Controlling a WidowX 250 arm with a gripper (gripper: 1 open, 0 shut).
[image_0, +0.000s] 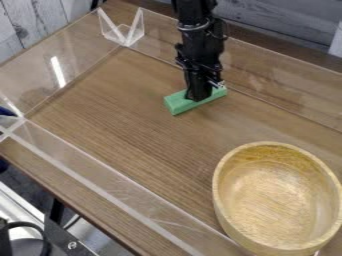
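My black gripper (198, 91) reaches down from the top centre onto a green rectangular block (179, 103) that lies flat on the wooden table. The fingertips are at the block's middle, over or touching it. The gripper looks shut, but the fingertips are small and dark, so whether anything is between them is unclear.
A large beige round bowl (278, 195) fills the lower right. The table (107, 130) is otherwise clear on the left and middle. Clear plastic pieces (123, 28) stand at the upper left. A black cable lies at the lower left.
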